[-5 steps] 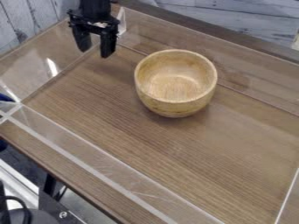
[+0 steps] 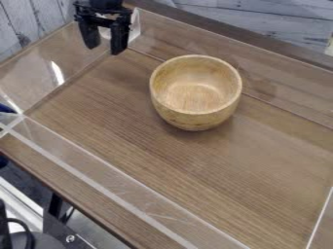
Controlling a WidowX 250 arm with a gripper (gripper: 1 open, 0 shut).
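My gripper (image 2: 103, 37) is a dark shape at the upper left of the camera view, over the back left of the wooden table, with its two fingers pointing down and apart. I see nothing held between them. To its lower right sits a large round wooden bowl (image 2: 196, 117), upright, with nothing visible inside.
The wooden table (image 2: 196, 195) is bare across its front and right. Light boards (image 2: 26, 29) run behind its left edge. Dark objects and cables (image 2: 26, 229) lie off the table at the lower left.
My gripper has risen slightly toward the back of the table over the last second. The bowl has stayed in place.
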